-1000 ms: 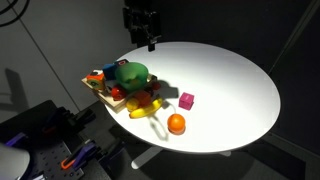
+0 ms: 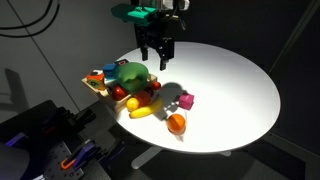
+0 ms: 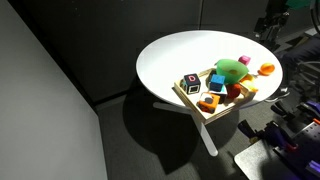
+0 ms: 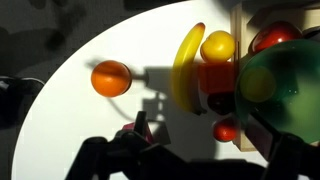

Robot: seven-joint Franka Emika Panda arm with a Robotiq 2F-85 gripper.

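Observation:
My gripper (image 2: 154,56) hangs above the white table, its fingers wide apart and nothing between them. In the wrist view, its dark fingers (image 4: 92,158) show along the bottom edge. A pink cube (image 2: 186,101) stands alone on the table; the wrist view shows only part of the cube (image 4: 138,128) behind the gripper. Nearer the table's front edge lies an orange ball (image 2: 176,124). A yellow banana (image 2: 146,109) rests beside a wooden tray (image 3: 218,114), which holds a green bowl-like piece (image 3: 232,70), a dark block (image 3: 190,84) and several other colourful toys.
A small red ball (image 4: 224,130) lies against the tray's side. The right and far parts of the table (image 2: 235,90) are bare. Black equipment and cables crowd the floor at the near left in exterior view 1.
Over the last second my gripper has moved right and somewhat lower in exterior view 1. The toys stay in place.

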